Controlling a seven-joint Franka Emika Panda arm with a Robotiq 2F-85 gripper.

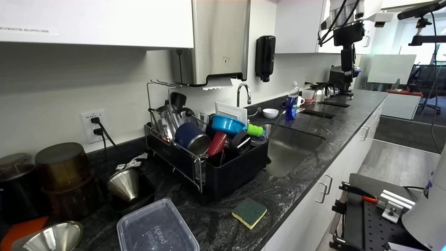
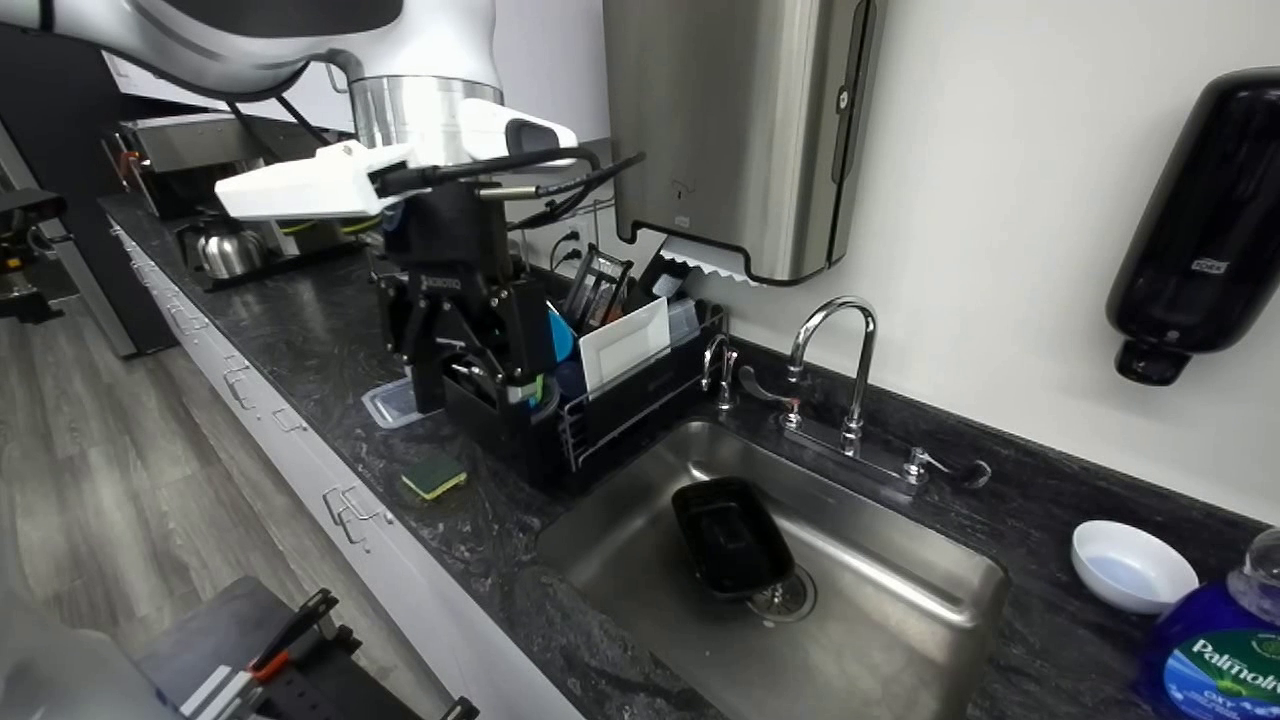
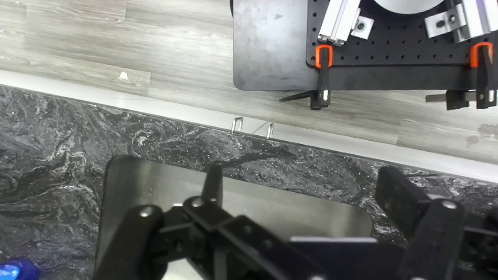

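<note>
High above the counter, my gripper is open. In the wrist view the gripper has wide-apart fingers with nothing between them, and the sink lies below. Exterior view 2 shows the gripper in front of the dish rack in the picture, well above the counter. A black container lies in the steel sink beside the drain. The black dish rack is full of dishes, among them a blue bowl, a dark blue mug and a red cup.
A green-and-yellow sponge and a clear plastic lid lie in front of the rack. Right of the faucet are a white bowl and a blue soap bottle. A paper towel dispenser hangs above.
</note>
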